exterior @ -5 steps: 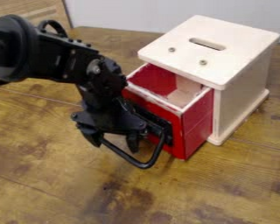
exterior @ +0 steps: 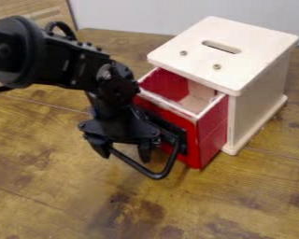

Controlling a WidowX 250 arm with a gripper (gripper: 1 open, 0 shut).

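A pale wooden box (exterior: 258, 56) with a slot and two screws on top stands at the upper right. Its red drawer (exterior: 205, 135) is pulled out toward the lower left, its inside visible and looking empty. My black gripper (exterior: 121, 140) is low in front of the drawer, against or very near its front face, with its fingers apart and nothing seen between them. Part of the drawer front is hidden behind the arm and its black tubing.
The wooden floor (exterior: 52, 187) is clear at the left and in the foreground. A pale board stands along the back left edge behind the arm.
My arm and gripper have shifted very slightly to the right, pushing the drawer in a little; the box looks unchanged.
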